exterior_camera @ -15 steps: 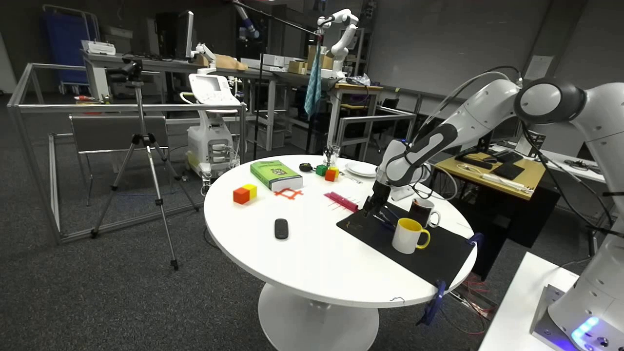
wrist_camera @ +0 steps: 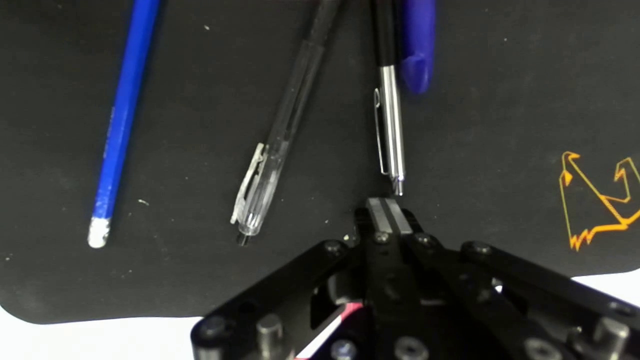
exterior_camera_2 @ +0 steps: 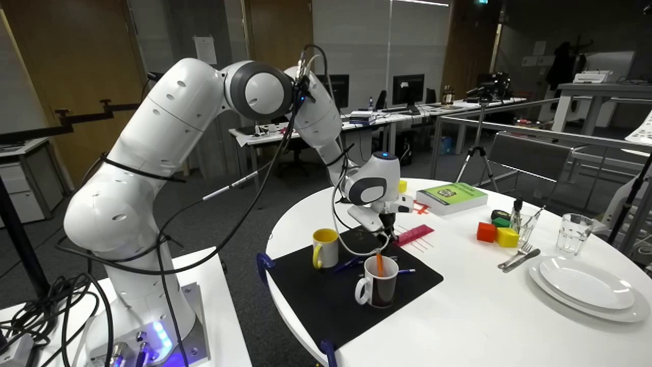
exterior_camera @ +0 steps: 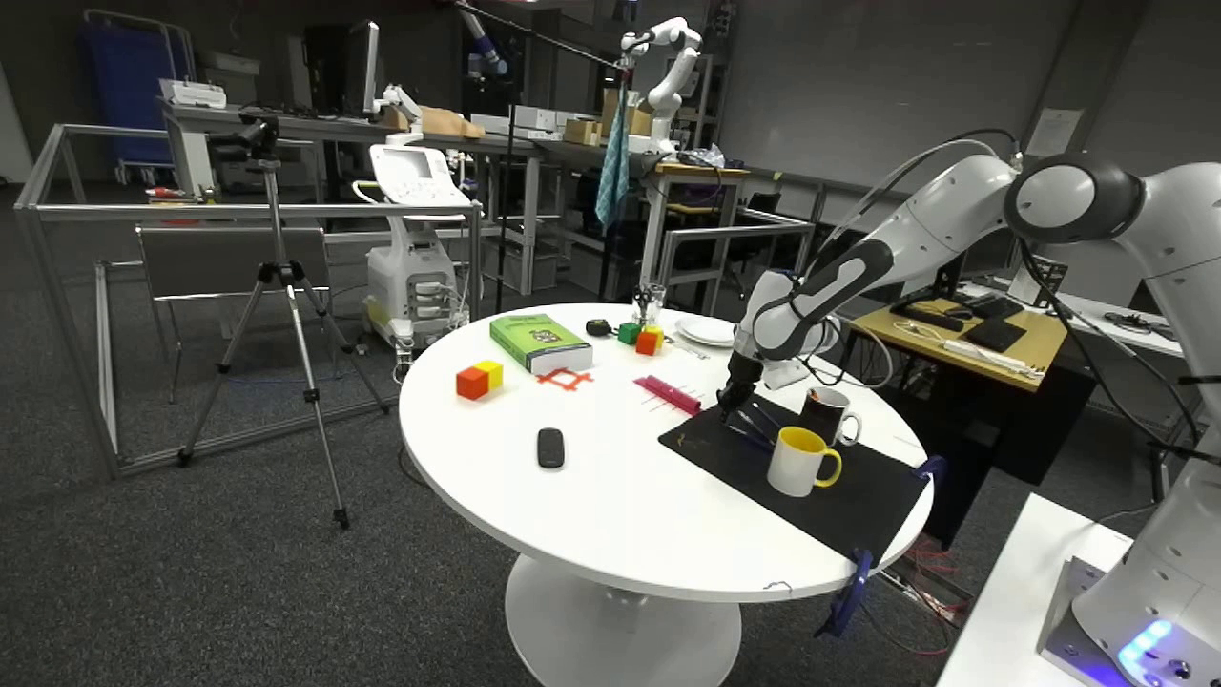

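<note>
My gripper is shut, its two fingertips pressed together with nothing between them. In the wrist view it is just short of the clicker end of a black and silver pen (wrist_camera: 392,120). A clear pen (wrist_camera: 276,150) lies to the left of that, and farther left is a blue pencil (wrist_camera: 123,120) with a white eraser. Beside the silver pen shows the end of a blue pen (wrist_camera: 418,45). All of these rest on a black mat (wrist_camera: 198,180). On the mat also stand a yellow-lined mug (exterior_camera_2: 325,250) and a dark-lined mug (exterior_camera_2: 380,287) holding an orange stick.
A red ruler-like strip (exterior_camera_2: 415,235) lies just past the mat. Farther off are a green book (exterior_camera_2: 452,195), colored blocks (exterior_camera_2: 486,232), glasses and plates (exterior_camera_2: 587,284). Blue clamps (exterior_camera: 847,595) grip the mat at the table edge. Table space near the black mouse-like object (exterior_camera: 550,447) is clear.
In exterior view 1 my gripper's tip has shifted slightly to the right, toward the mugs, and its wrist has tilted a little. The objects on the table look unmoved.
</note>
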